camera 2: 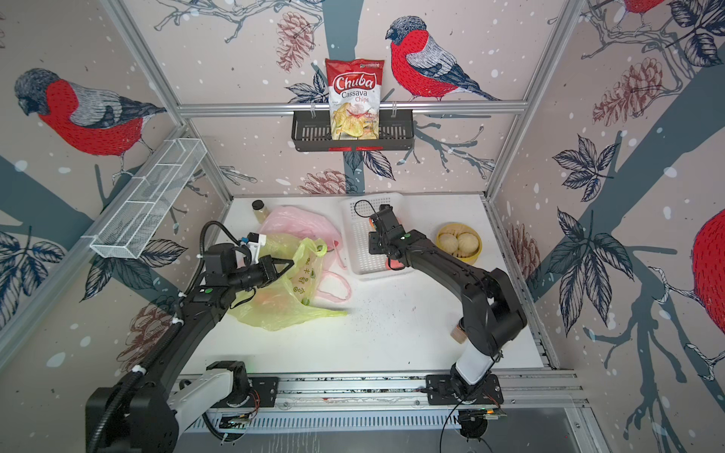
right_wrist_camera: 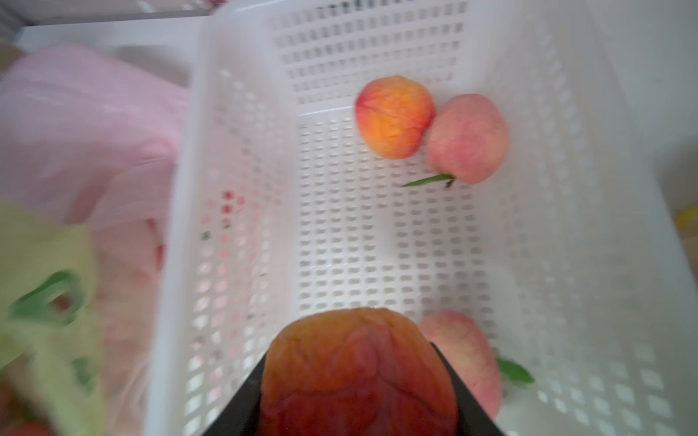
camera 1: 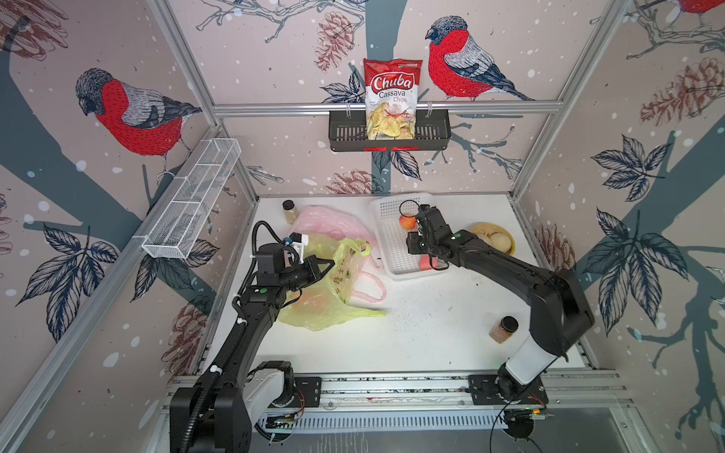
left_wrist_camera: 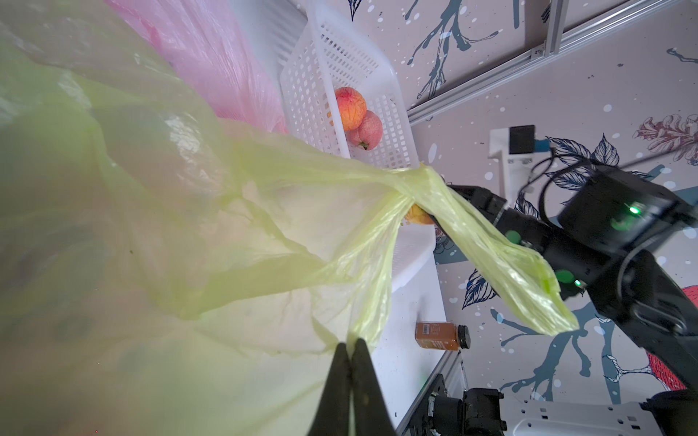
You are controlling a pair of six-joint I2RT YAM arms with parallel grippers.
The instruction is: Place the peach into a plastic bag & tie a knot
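An orange-red peach fills the lower middle of the right wrist view, pinched between the fingers of my right gripper. That gripper is above the white basket, with the peach raised off its bottom. The translucent yellow-green plastic bag lies spread at the left of the table, its mouth facing right. My left gripper is shut on the bag's rim and lifts it. Whatever lies inside the bag is blurred by the film.
The white perforated basket holds more fruit: an orange peach and a pink one behind, another pink one in front. A pink bag lies behind the yellow one. A brown-filled jar stands front right; the front middle is clear.
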